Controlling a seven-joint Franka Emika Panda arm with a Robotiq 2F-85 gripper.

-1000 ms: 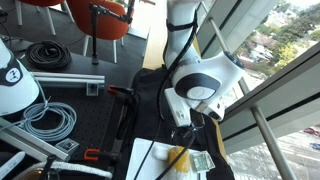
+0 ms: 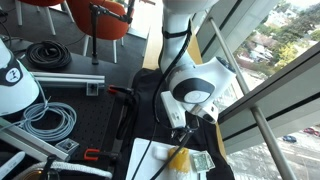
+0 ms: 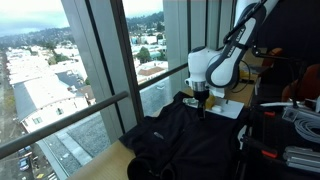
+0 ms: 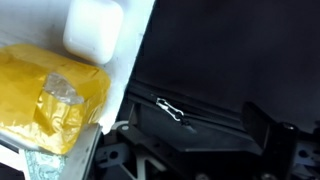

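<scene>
My gripper stands open, its two fingers apart at the lower edge of the wrist view. Between and beyond them, a small dark item with a white marking [image 4: 172, 110] lies on black cloth [image 4: 220, 60]; what it is, I cannot tell. A yellow wrapped package [image 4: 50, 98] is to the left, close to the left finger, and a white block with rounded corners [image 4: 93, 28] is above it. In exterior view 1 the gripper [image 2: 182, 132] hangs near the yellow package [image 2: 180, 160], its fingertips hard to make out.
A white sheet [image 2: 142, 158] lies under the package, with a pale greenish item [image 2: 202, 160] beside it. Coiled grey cable [image 2: 48, 120] and metal bars are off to the left. Windows with a rail [image 3: 65, 125] border the work area. Much of the black cloth [image 3: 185, 150] is bare.
The arm has shifted slightly left and downward in exterior view 1. The package and sheet appear to be in the same place.
</scene>
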